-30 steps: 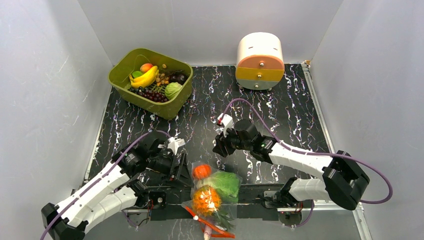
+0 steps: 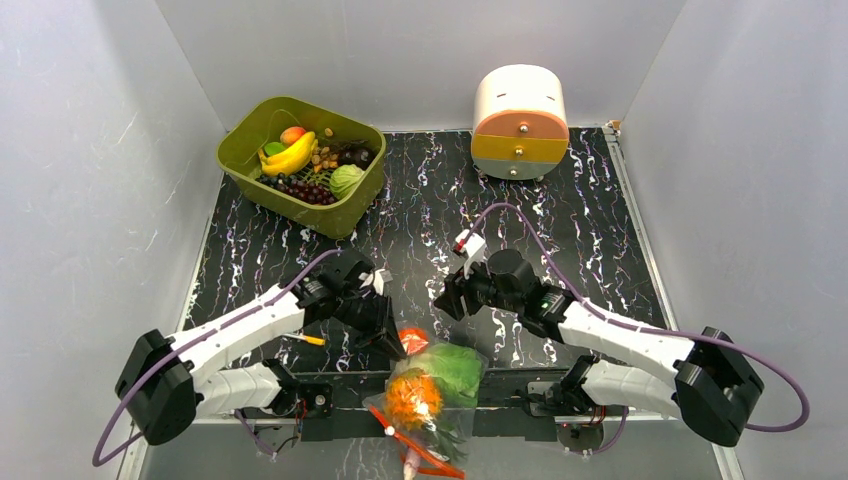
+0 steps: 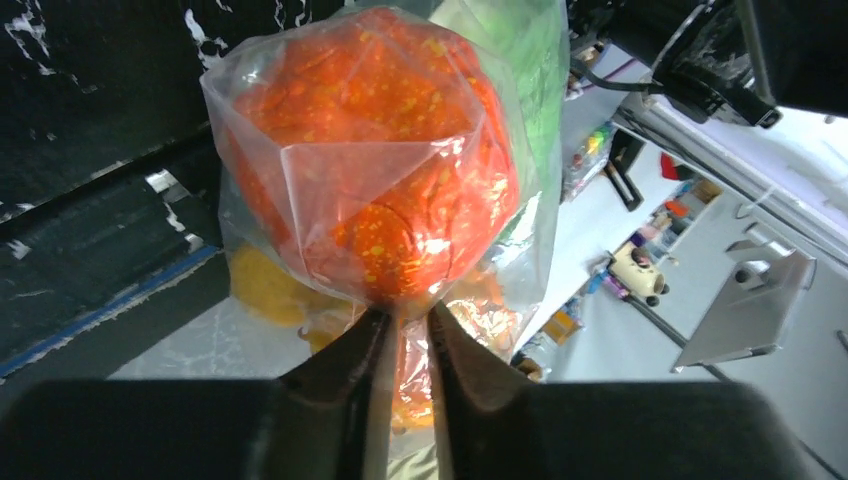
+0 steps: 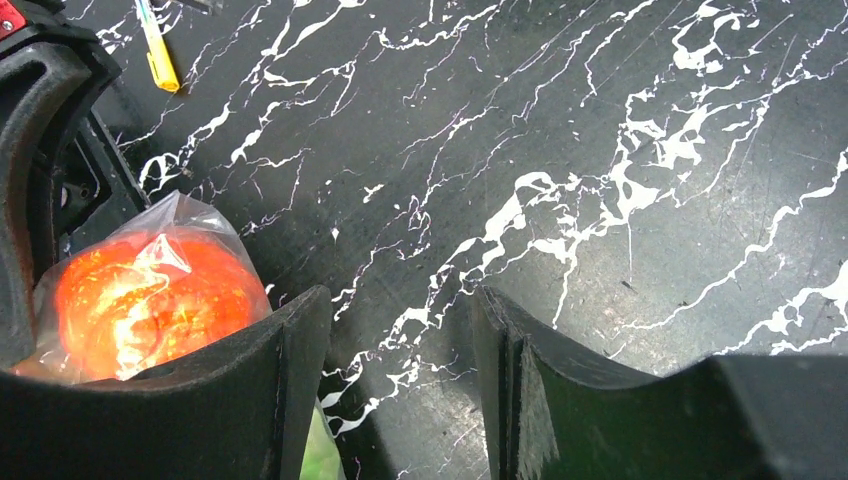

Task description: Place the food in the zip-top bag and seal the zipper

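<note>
A clear zip bag (image 2: 458, 395) holds a red-orange lump (image 3: 400, 130), a leafy green piece (image 2: 452, 370), an orange frilly piece (image 2: 413, 398) and more food. Its red zipper strip (image 2: 432, 459), with a white slider (image 2: 390, 431), hangs past the table's front edge. At the bag's upper left corner is my left gripper. Its fingertips stand close together with film gathered between them; whether they grip it cannot be told. My right gripper is open above bare table, right of the bag, with nothing between its fingers.
A green basket (image 2: 230, 160) of fruit and vegetables stands back left. At the back right is a small drawer chest (image 2: 519, 115). A yellow-orange handled tool (image 4: 160, 62) lies left of the bag. The table's middle is clear.
My left gripper has moved right and toward the bag's upper left corner, its fingers closing over the film there. The right gripper has shifted slightly right. The bag's upper end has changed shape a little.
</note>
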